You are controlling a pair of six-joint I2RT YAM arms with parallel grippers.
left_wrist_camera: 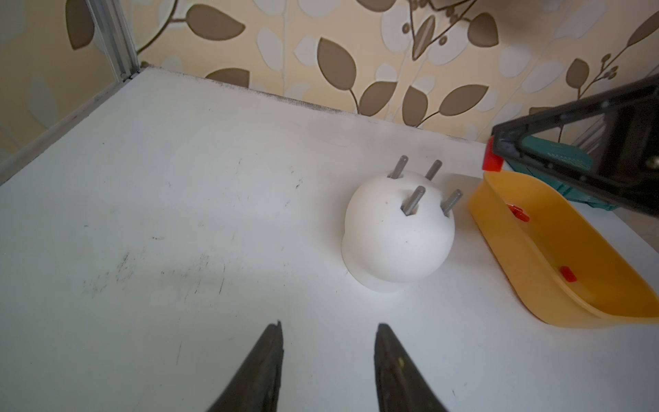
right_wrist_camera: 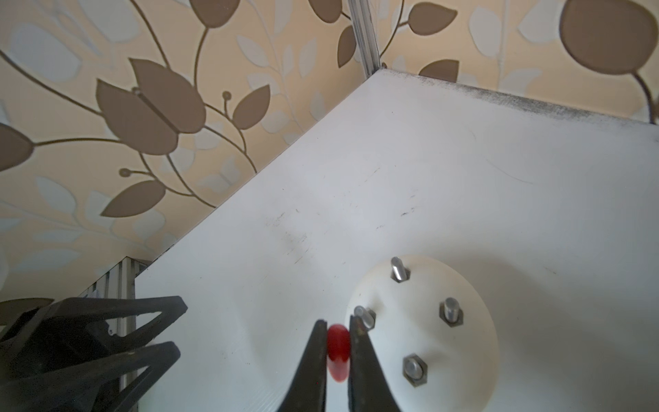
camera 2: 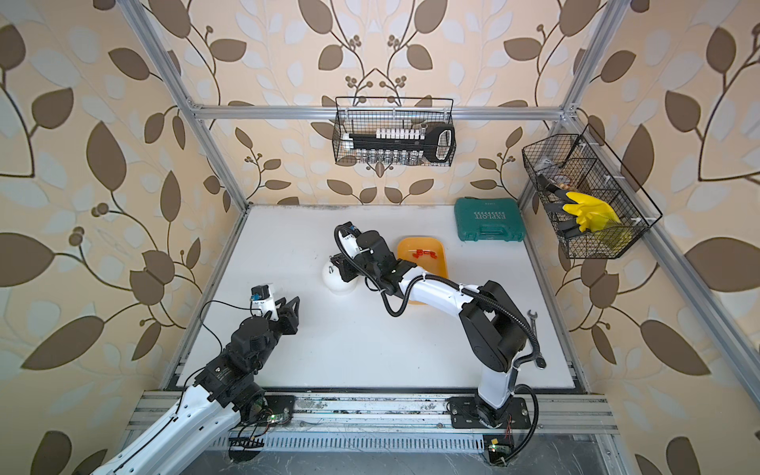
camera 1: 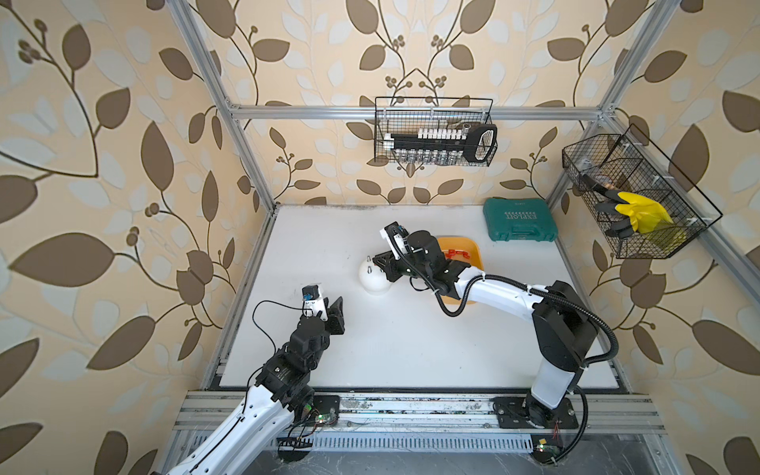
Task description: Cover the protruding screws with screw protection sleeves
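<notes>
A white dome stands on the table with several bare metal screws sticking up from its top. My right gripper is shut on a red sleeve, held above and beside the dome; in the left wrist view the sleeve's red tip shows apart from the screws, to their right. My left gripper is part open with nothing between its fingers, low over the table on the near left of the dome.
The orange bin, with several red sleeves in it, stands right of the dome, partly under the right arm. A green case lies at the back right, and a wrench at the right edge. The table's front middle is clear.
</notes>
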